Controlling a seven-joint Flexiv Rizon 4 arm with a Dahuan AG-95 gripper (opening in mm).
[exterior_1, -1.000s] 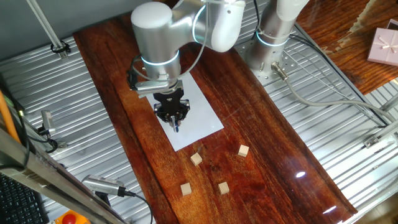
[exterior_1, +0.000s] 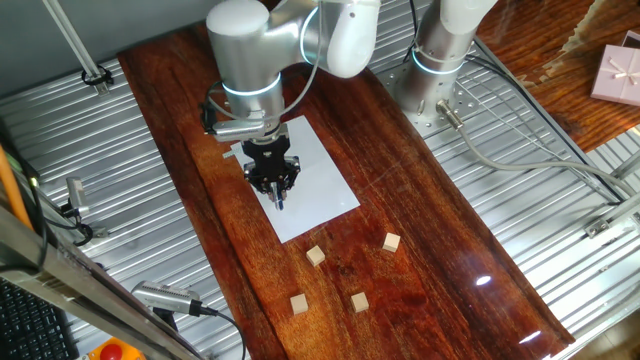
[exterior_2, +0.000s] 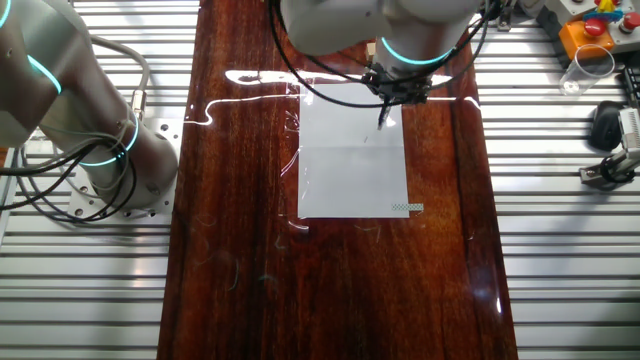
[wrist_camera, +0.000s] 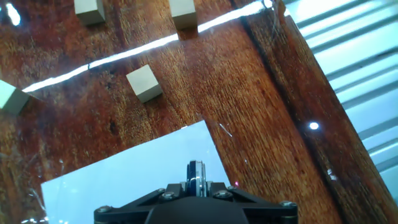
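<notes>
Over the white sheet of paper (exterior_1: 318, 185) hangs my gripper (exterior_1: 279, 200), pointing down. In the wrist view the gripper has its fingers together, and no block shows between them. Several pale wooden blocks lie apart on the bare wood beyond the paper: one block (exterior_1: 316, 255) close to the paper's edge, another block (exterior_1: 391, 242) to its right, and two farther off. Exterior view 2 has the paper (exterior_2: 350, 175) flat, with the gripper (exterior_2: 383, 118) over its upper right part.
The dark wooden table (exterior_1: 430, 230) is bordered by ribbed metal decking (exterior_1: 120, 190). A camera (exterior_1: 168, 298) with a cable stands at the lower left, off the wood. A checkered strip (exterior_2: 407, 207) lies at one paper corner. The wood right of the blocks is clear.
The arm and gripper have shifted slightly to the left in exterior view 1. The blocks and the paper lie where they were.
</notes>
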